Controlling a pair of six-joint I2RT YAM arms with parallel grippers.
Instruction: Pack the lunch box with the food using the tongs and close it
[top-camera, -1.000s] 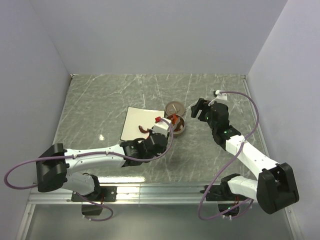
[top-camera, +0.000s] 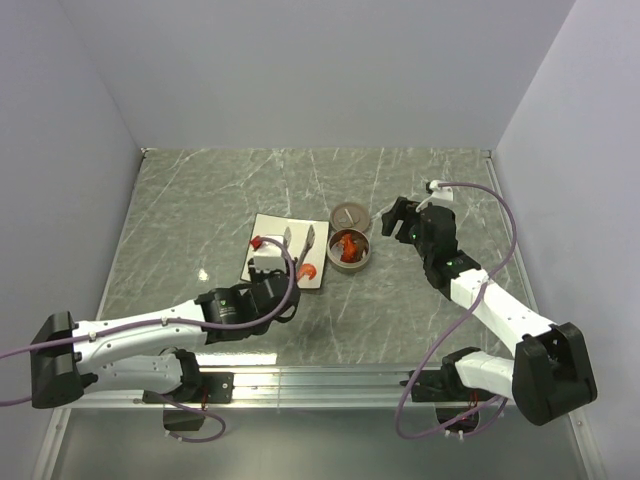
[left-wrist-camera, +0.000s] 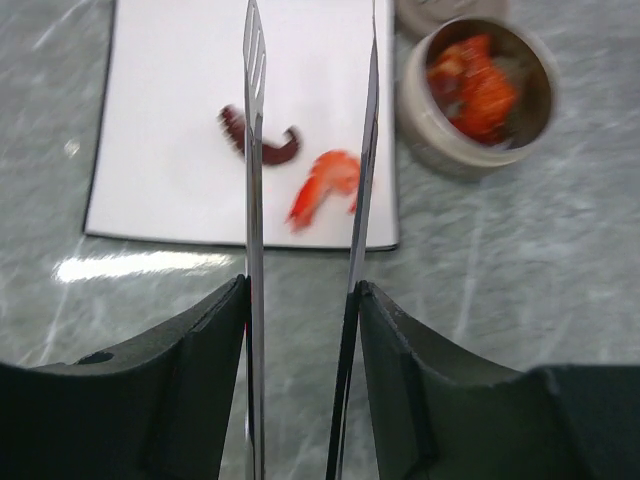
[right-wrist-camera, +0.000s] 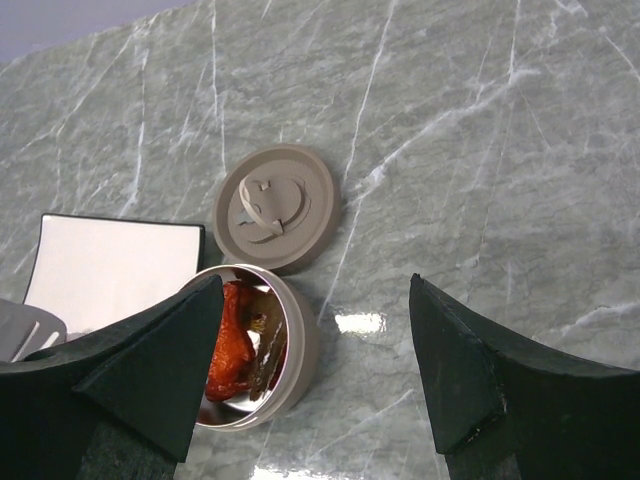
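Note:
The round beige lunch box (top-camera: 363, 258) stands without its lid just right of the white board (top-camera: 267, 228). Orange-red food (right-wrist-camera: 231, 350) and darker pieces lie inside it. On the board are an orange shrimp (left-wrist-camera: 325, 180) and a dark red curled piece (left-wrist-camera: 280, 152). Over the board, my left gripper is open, with the long metal tongs (left-wrist-camera: 254, 180) between its fingers; their arms are spread apart and nothing shows gripped between their tips. My right gripper is open and empty, up and to the right of the box.
The beige round lid (right-wrist-camera: 312, 220) lies flat on the marble table just behind the box, its handle up. Free table extends left of the board and in the right half, apart from the right arm. Walls border the back and sides.
My left arm has swung left from the lunch box to over the board, bringing the tongs with it, and their arms now stand spread. The right arm has stayed still.

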